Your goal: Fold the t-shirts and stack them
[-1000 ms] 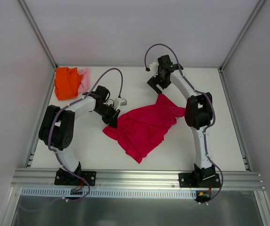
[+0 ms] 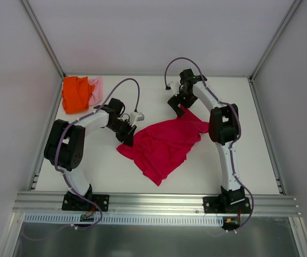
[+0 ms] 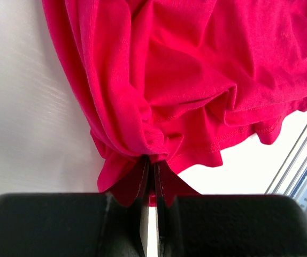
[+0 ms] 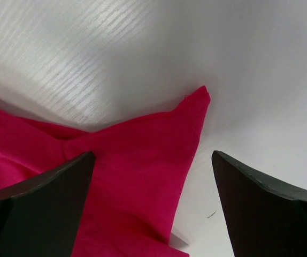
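A crumpled red T-shirt (image 2: 161, 150) lies across the middle of the white table. At its left end my left gripper (image 2: 130, 142) is shut on a bunched part of the cloth; in the left wrist view the fingertips (image 3: 161, 176) press into the red folds. At the shirt's upper-right end, my right gripper (image 2: 178, 107) stands open over a raised corner (image 4: 188, 120), which lies between and just beyond the fingers in the right wrist view.
An orange folded cloth (image 2: 74, 96) and a pink one (image 2: 95, 91) lie at the back left corner. The table (image 2: 143, 93) is bare at the back middle and along the right side.
My right gripper has moved slightly toward the front, down onto the shirt's upper-right corner. The left gripper and the shirt look unchanged.
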